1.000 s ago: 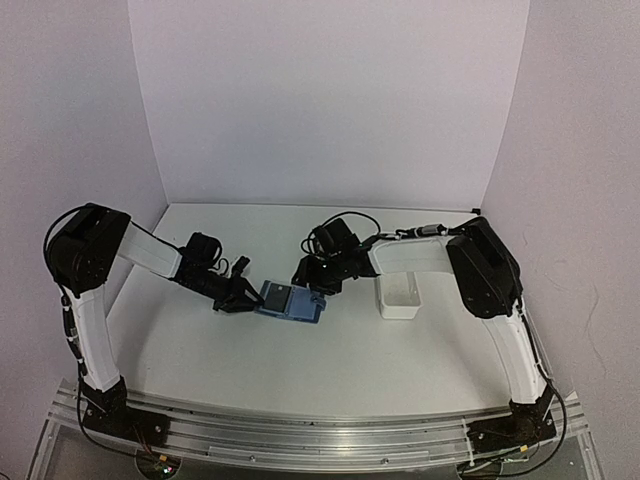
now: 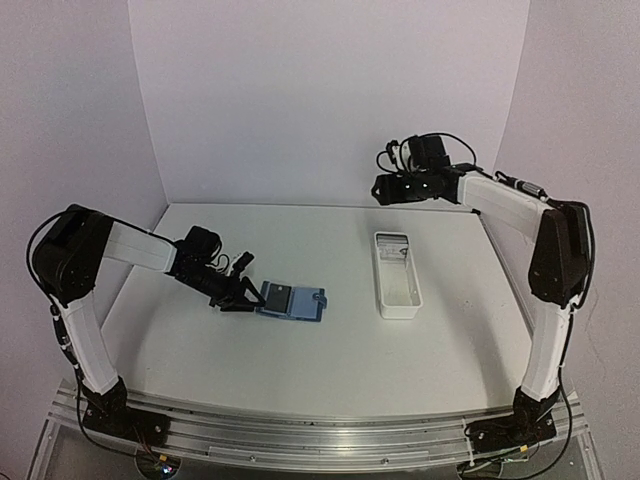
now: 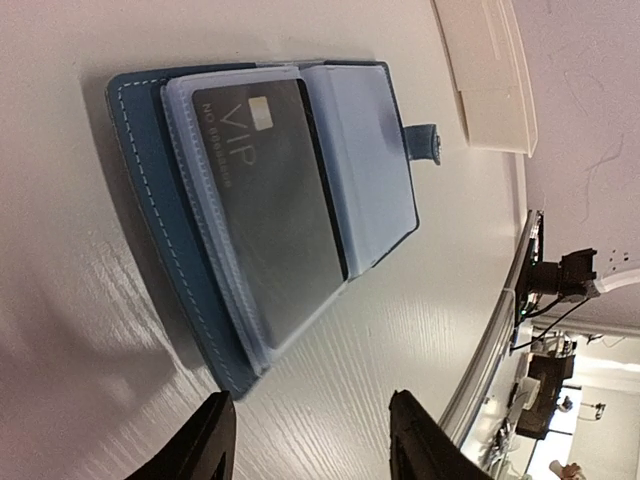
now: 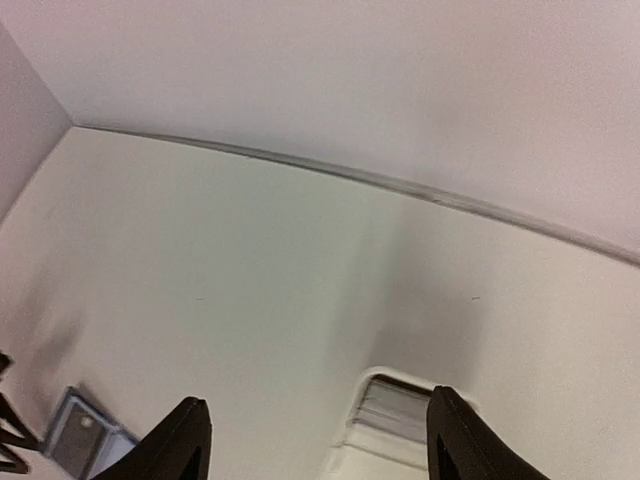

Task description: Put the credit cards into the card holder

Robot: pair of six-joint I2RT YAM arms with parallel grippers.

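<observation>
A blue card holder (image 2: 308,305) lies open on the table near the middle. In the left wrist view a dark VIP card (image 3: 265,220) sits in the clear sleeve on one half, and the other half (image 3: 360,160) shows no card. My left gripper is open just beside the holder's end, with nothing between its fingers. My right gripper is open and empty, raised high above the back right of the table.
A white rectangular box (image 2: 398,310) stands right of the holder, with a stack of cards at its back end. The front and back of the table are clear, bounded by walls and a metal rail.
My right arm has lifted from over the holder up and to the back right, uncovering the holder and box. The left arm has shifted only slightly.
</observation>
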